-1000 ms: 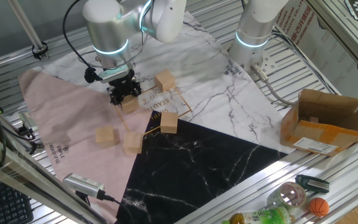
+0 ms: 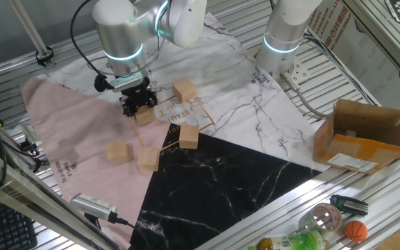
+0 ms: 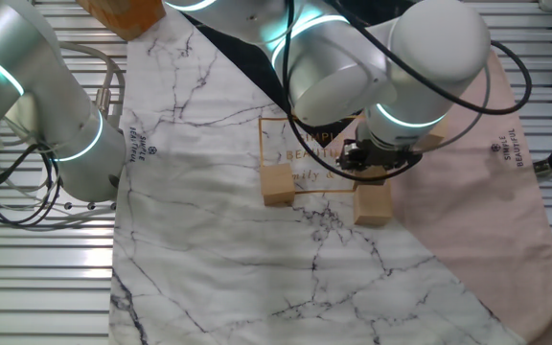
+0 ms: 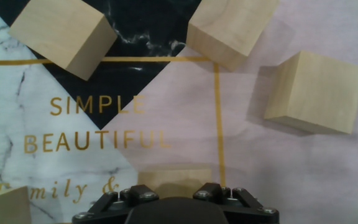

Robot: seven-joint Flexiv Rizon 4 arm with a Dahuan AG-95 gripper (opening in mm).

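Several plain wooden blocks lie on the cloth. My gripper [image 2: 139, 109] is low over one of them, the block [image 2: 145, 116] at the printed frame's edge. In the wrist view, part of that block [image 4: 175, 177] shows just beyond the dark fingers [image 4: 143, 194]; the rest is hidden. Whether the fingers touch it or stand open above it, I cannot tell. Two other blocks [image 2: 119, 152] sit on the pink part. Another block [image 2: 189, 137] is by the black corner, and one more block [image 2: 184, 89] rests on the white marble part.
An open cardboard box [image 2: 356, 139] stands at the right. Near it are an orange ball [image 2: 356, 230], a tape roll [image 2: 324, 217] and a green-labelled bottle [image 2: 294, 242]. My own arm's base [image 2: 278, 54] rises behind the cloth. The black cloth area [image 2: 207, 187] is mostly free.
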